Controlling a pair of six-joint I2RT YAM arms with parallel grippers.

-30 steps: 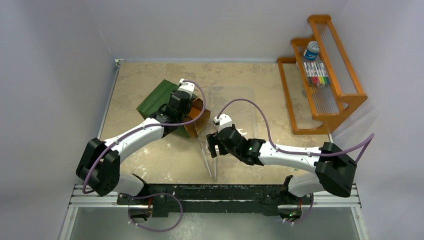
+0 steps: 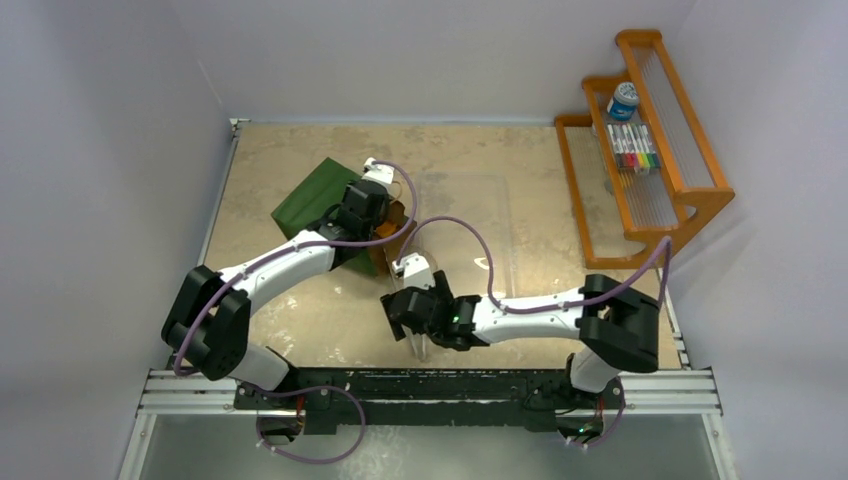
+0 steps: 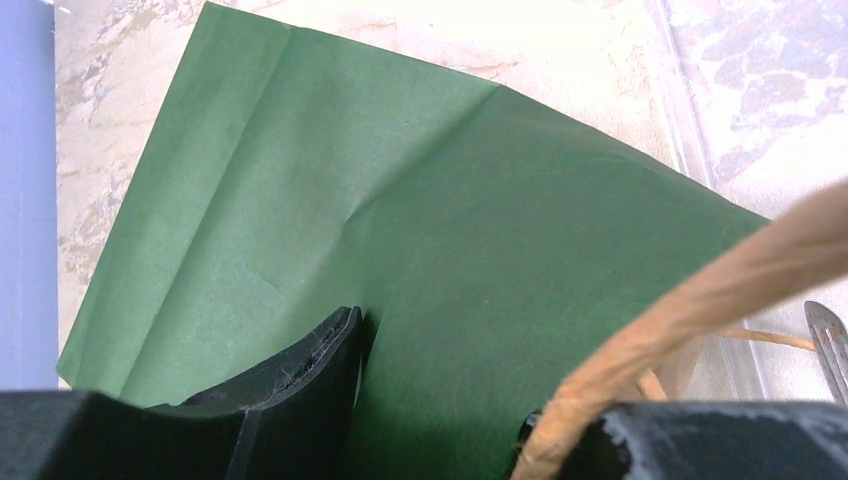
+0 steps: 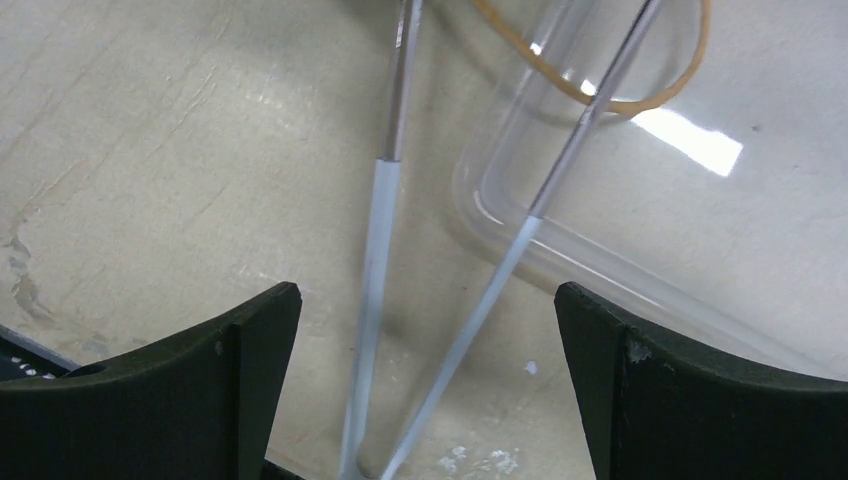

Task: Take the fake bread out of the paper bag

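The green paper bag [image 2: 305, 205] lies on its side on the left of the table, brown mouth facing right, handle [image 3: 690, 300] raised. My left gripper [image 2: 360, 215] is shut on the bag, whose paper is creased between the fingers in the left wrist view. My right gripper [image 2: 405, 310] stands open below the bag's mouth, over the handles of silver-and-grey tongs [image 4: 375, 270], with nothing between its fingers. The fake bread cannot be made out.
A clear tray [image 2: 480, 190] lies in the middle, right of the bag. A wooden rack [image 2: 700, 200] with markers and a jar stands at the back right. The back middle of the table is clear.
My right gripper has moved left and toward the front, over the tongs' handles. The left arm has barely moved.
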